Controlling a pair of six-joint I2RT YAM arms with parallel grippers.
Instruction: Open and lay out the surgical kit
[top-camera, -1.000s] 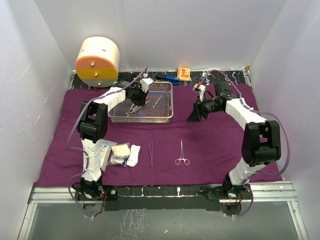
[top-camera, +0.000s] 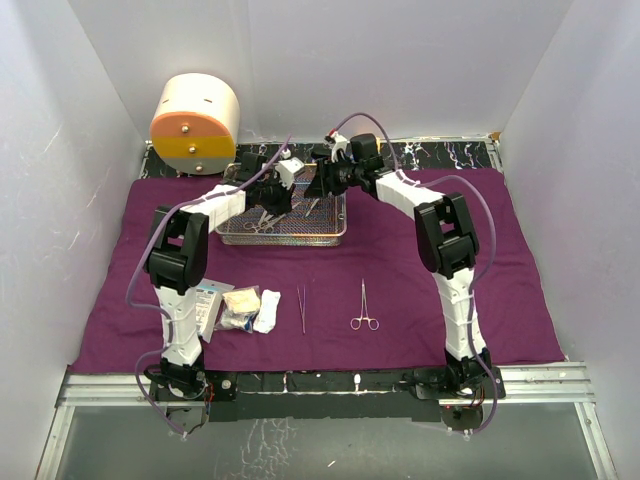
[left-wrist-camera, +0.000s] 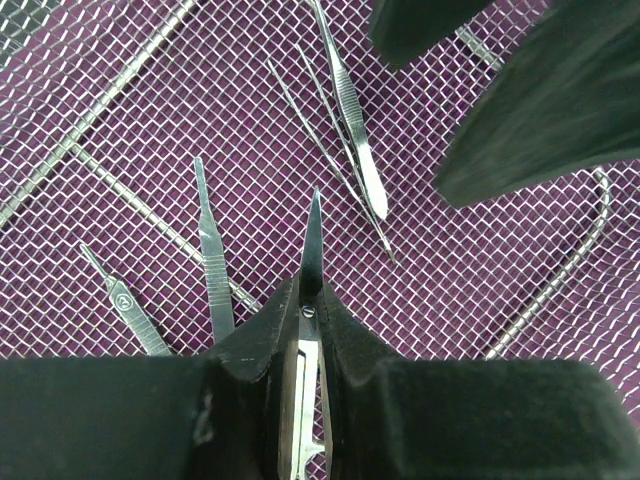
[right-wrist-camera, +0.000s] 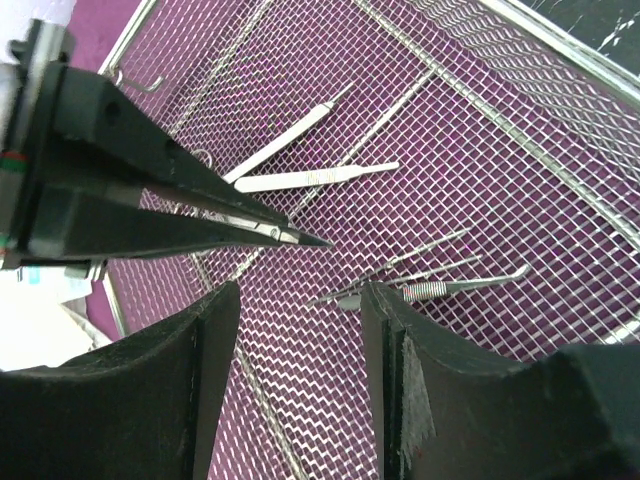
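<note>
The wire mesh tray (top-camera: 325, 240) holds several steel instruments. My left gripper is shut on scissors (left-wrist-camera: 312, 250), whose closed blades stick out past its fingertips. Over the tray's right part, my right gripper is partly open with nothing held. Beyond its fingers lie thin tweezers (right-wrist-camera: 435, 270) and a hooked probe (right-wrist-camera: 480, 283), side by side on the mesh. Two scalpel handles lie farther left; the left wrist view shows both handles (left-wrist-camera: 215, 265) beside the scissors. The right gripper's dark fingers (left-wrist-camera: 530, 120) enter that view at upper right.
On the purple cloth in front lie tweezers (top-camera: 303, 312), ring-handled forceps (top-camera: 364, 310), a white roll (top-camera: 267, 312) and a bagged pack (top-camera: 240, 305). A round drawer box (top-camera: 195, 110) stands back left. The cloth's right side is clear. Both grippers are close together.
My right gripper has moved left from the open cloth to above the tray, near the left gripper. The left arm has barely moved.
</note>
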